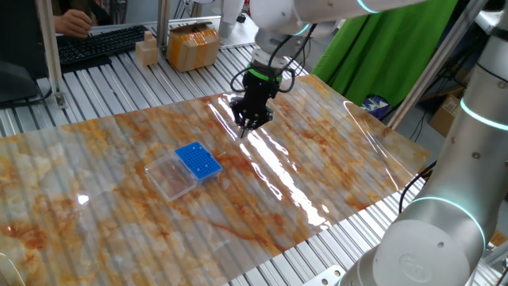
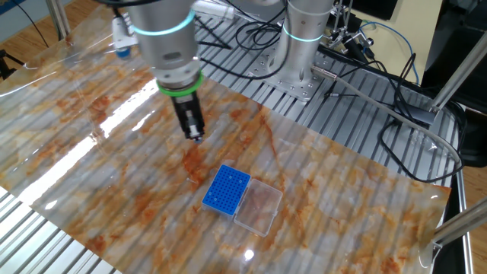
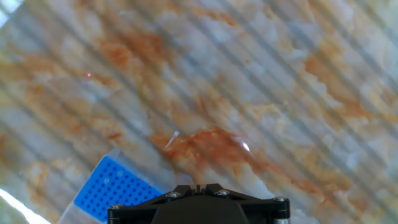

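A blue rack [image 1: 198, 160] full of small holes sits in a clear box, its transparent lid [image 1: 171, 177] folded open flat beside it. A few pale bits show in some of the holes. One small, thin whitish piece [image 3: 172, 139], like a pipette tip, lies loose on the table close to the rack. My black gripper [image 2: 197, 139] hangs above the table, apart from the box. In the wrist view its fingers [image 3: 211, 188] meet at the middle, and nothing shows between them. The blue rack [image 3: 115, 186] is partly cut off at the lower edge there.
The marbled sheet [image 2: 342, 198] around the box is clear and glossy, with bright reflections. A cardboard box [image 1: 193, 46] and wooden blocks [image 1: 147, 50] stand behind its far edge. A person's hand [image 1: 73, 23] is near the keyboard [image 1: 103, 44]. Cables [image 2: 396, 129] lie by the robot base.
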